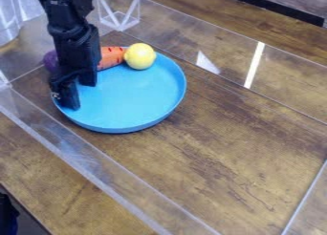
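My black gripper (pixel 64 86) reaches down from the top left to the left rim of a blue plate (pixel 134 100), its fingers low at that edge and open as far as the dark shapes show. An orange carrot (pixel 110 56) lies at the plate's back, partly behind the arm. A yellow round object (pixel 140 56) sits to its right. A purple eggplant (pixel 52 61) shows at the left, mostly hidden by the arm.
A wooden table (pixel 217 172) with clear plastic strips along it fills the view. The right and front of the table are clear.
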